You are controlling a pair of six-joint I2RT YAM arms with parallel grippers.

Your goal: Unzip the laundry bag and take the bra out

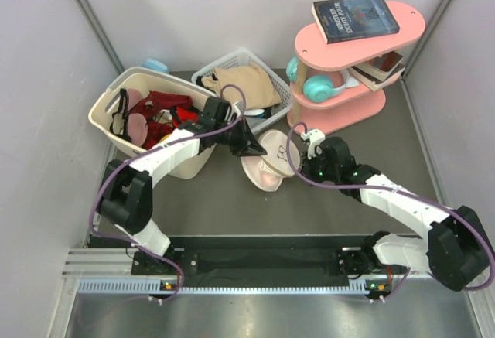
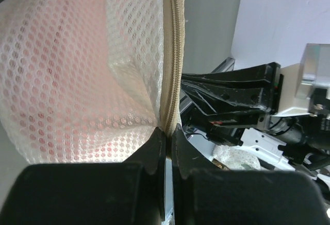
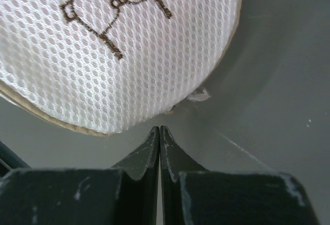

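The white mesh laundry bag (image 1: 280, 151), round with an embroidered bra outline, stands tilted between my two arms. Its beige zipper edge (image 2: 172, 55) runs down to my left gripper, whose fingertips are shut on that edge. Pinkish cloth shows faintly through the mesh (image 2: 51, 75); the bra itself cannot be made out. In the right wrist view my right gripper is shut with nothing between its tips, just below the lower rim of the bag (image 3: 129, 124). A small pale tab (image 3: 199, 96) sticks out behind that rim.
A cream basket (image 1: 116, 125) of clothes stands at the left. Behind the bag is a white basket (image 1: 277, 81) with beige cloth. A pink shelf (image 1: 352, 114) holding headphones (image 1: 319, 88) and books rises at the back right. Bare grey table (image 1: 224, 210) lies in front.
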